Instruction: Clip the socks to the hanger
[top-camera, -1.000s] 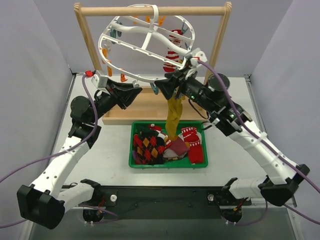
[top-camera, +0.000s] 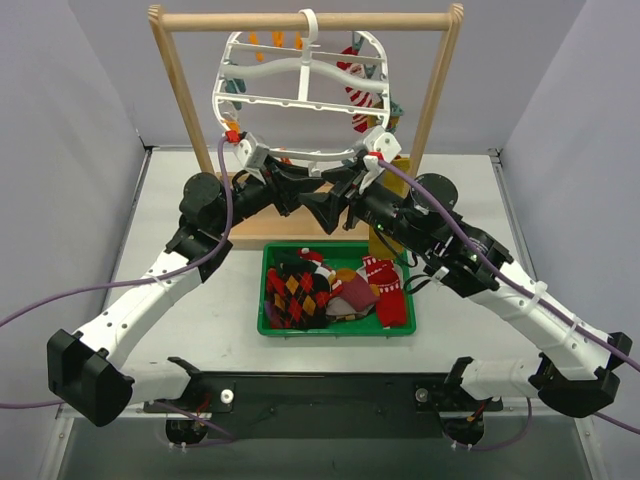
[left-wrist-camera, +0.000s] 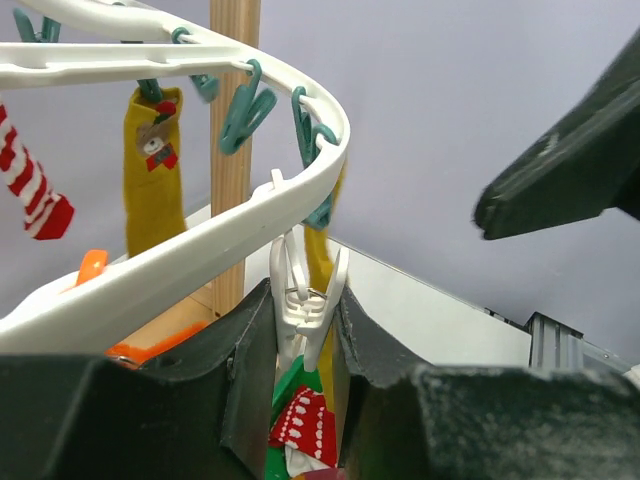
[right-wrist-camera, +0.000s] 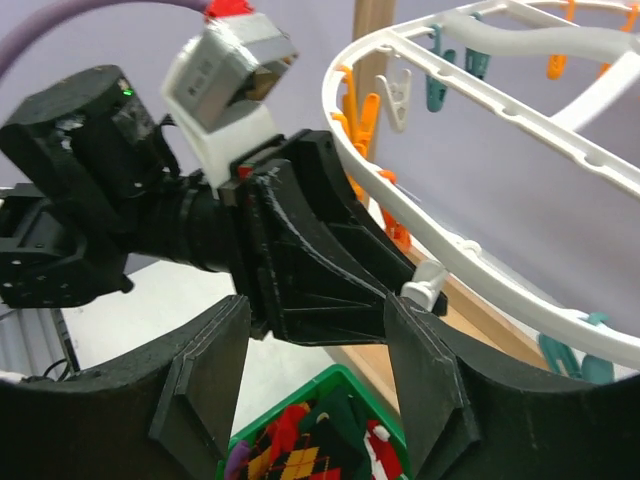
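The white round hanger (top-camera: 282, 98) hangs from the wooden frame, with coloured pegs and socks on it. My left gripper is shut on a white peg (left-wrist-camera: 297, 300) under the hanger's rim. A yellow sock with a figure (left-wrist-camera: 152, 175) and a striped sock (left-wrist-camera: 30, 185) hang from it; another yellow sock hangs behind the white peg. My right gripper stands open below the rim, close to my left one, with nothing seen between its fingers.
A green bin (top-camera: 340, 330) of loose socks sits below on the white table. The wooden frame (top-camera: 445, 60) stands around the hanger. Walls flank both sides.
My left gripper has moved right along with the hanger's rim, which has turned.
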